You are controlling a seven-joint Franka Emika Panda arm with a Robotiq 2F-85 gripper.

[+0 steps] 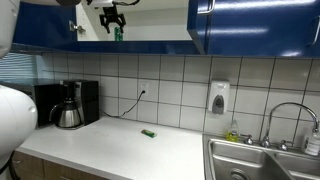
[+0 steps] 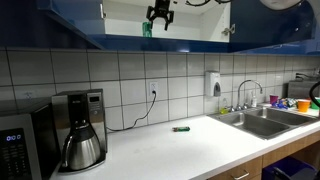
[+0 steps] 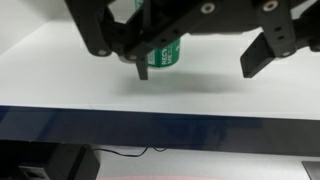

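A green can (image 3: 165,55) with white lettering stands in the white-lined open cabinet above the counter. It also shows as a small green shape (image 1: 119,34) in exterior view 1 and as a green can (image 2: 147,29) in exterior view 2. My gripper is open, its fingers spread wide in the wrist view. The left finger (image 3: 128,42) partly covers the can, which shows in the left part of the gap between the fingers. From outside, the gripper (image 2: 159,13) is close beside the can at cabinet height; whether they touch I cannot tell.
A small green object (image 1: 148,133) lies on the white counter (image 2: 165,155), which is otherwise largely clear. A coffee maker (image 2: 80,130) and a microwave (image 2: 27,145) stand at one end, a sink (image 1: 245,160) at the other. The blue cabinet edge (image 3: 170,128) runs below the gripper.
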